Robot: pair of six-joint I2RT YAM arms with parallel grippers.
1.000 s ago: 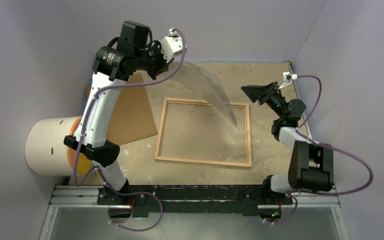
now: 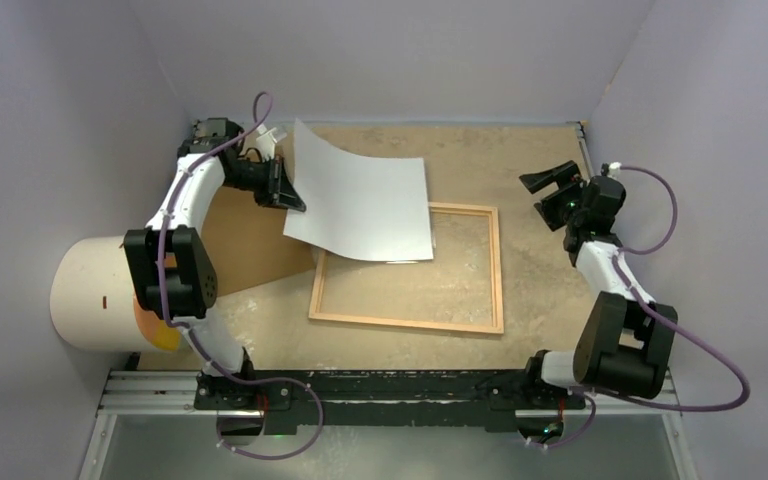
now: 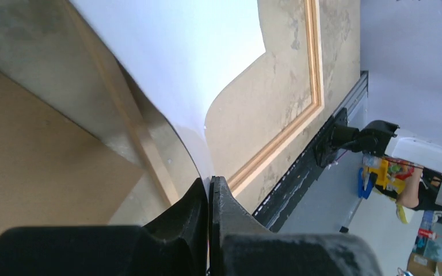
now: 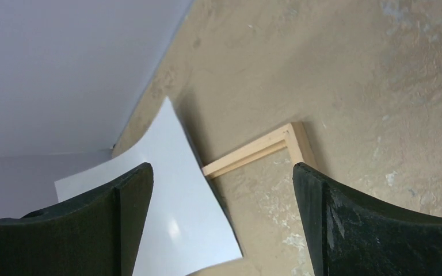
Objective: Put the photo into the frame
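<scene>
The white photo sheet [image 2: 365,200] hangs curved over the upper left of the wooden frame [image 2: 405,322], its far side reaching beyond the frame's top bar. My left gripper [image 2: 293,200] is shut on the sheet's left corner, which runs up between the fingertips in the left wrist view [image 3: 209,183]. The frame's lower bar [image 3: 288,132] shows beyond it. My right gripper [image 2: 545,190] stands open to the right of the frame; in the right wrist view the sheet [image 4: 172,213] and a frame corner [image 4: 296,138] lie between and beyond its fingers.
A brown board [image 2: 245,250] lies left of the frame, beside a white cylinder [image 2: 100,295]. Walls close the table at back and sides. Bare table shows right of and in front of the frame.
My left gripper has come down and left with the sheet, which now lies flatter over the frame. The right gripper has shifted right and slightly down.
</scene>
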